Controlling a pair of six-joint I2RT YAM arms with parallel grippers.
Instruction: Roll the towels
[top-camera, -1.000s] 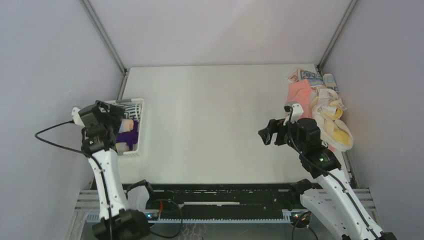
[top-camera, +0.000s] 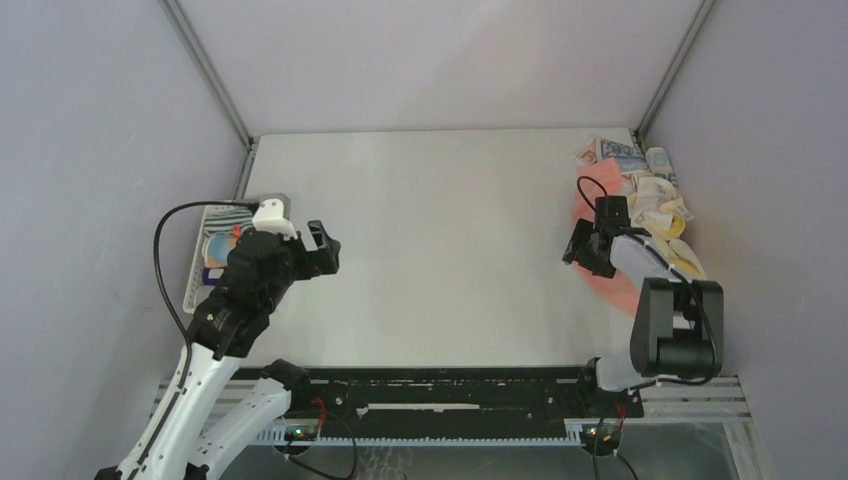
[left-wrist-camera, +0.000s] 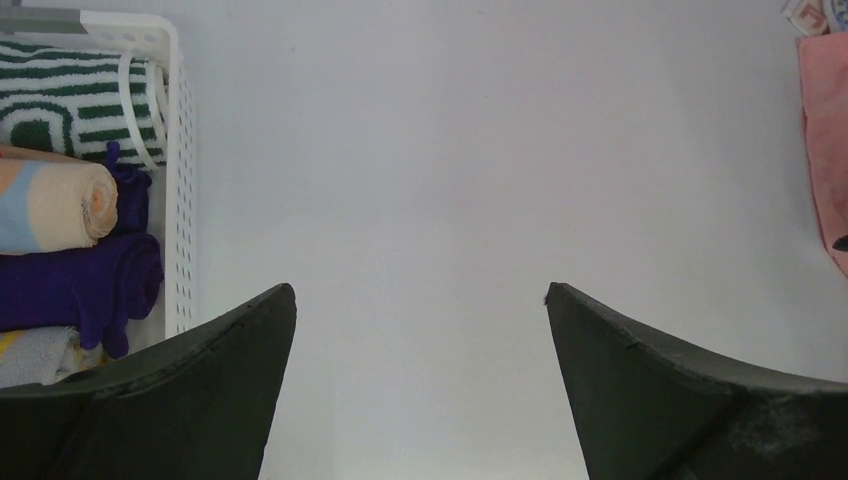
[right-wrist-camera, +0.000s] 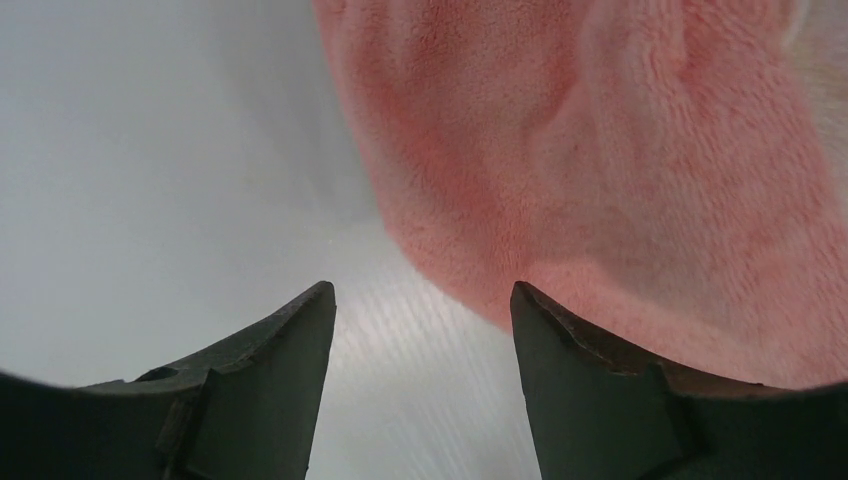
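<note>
On the right side of the table lies a pink towel (top-camera: 603, 179), spread loosely, with my right gripper (top-camera: 577, 258) over its left edge. In the right wrist view, the pink towel (right-wrist-camera: 560, 200) passes beyond my right gripper; its fingers stand apart, with no cloth gripped. My left gripper is open above bare table near the basket, nothing between its fingers. Rolled towels, among them a green-striped one (left-wrist-camera: 60, 105), a cream one (left-wrist-camera: 60, 205) and a purple one (left-wrist-camera: 80, 285), lie in a white basket (left-wrist-camera: 181, 200).
To the right of the pink towel, a heap of cream and yellow towels (top-camera: 655, 205), with patterned ones (top-camera: 620, 152) behind, reaches the right wall. The middle of the white table (top-camera: 430, 240) is clear.
My left arm has swung from over the basket to its right side. My right gripper has moved right and lowered to the pink towel, its arm folding inward.
</note>
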